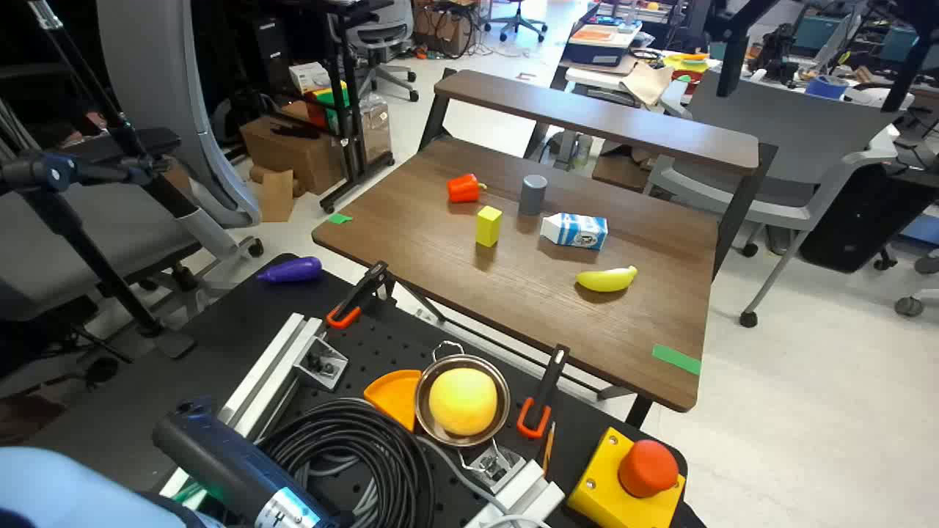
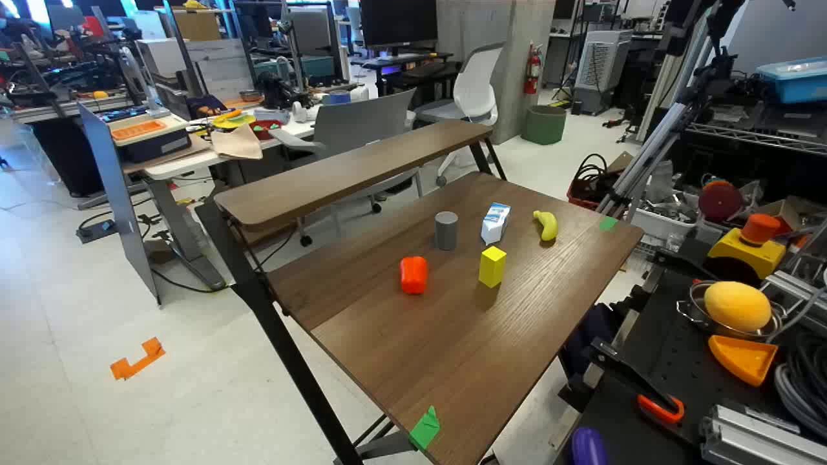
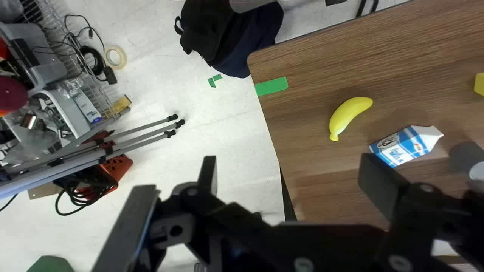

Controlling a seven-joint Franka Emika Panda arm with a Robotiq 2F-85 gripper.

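Note:
In the wrist view my gripper stands open, its two black fingers wide apart with nothing between them. Beyond it on the brown table lie a yellow banana and a blue-and-white milk carton on its side. A grey cylinder stands upright behind the carton in the first exterior view. Nearer the left are a yellow block, also upright, and an orange-red pepper. The first exterior view shows the gripper's fingers, at its top right edge.
A raised shelf spans the table's back edge. The black bench alongside carries a purple eggplant, a metal pan holding a yellow ball, an orange wedge, clamps and a cable coil. The table's left part is bare.

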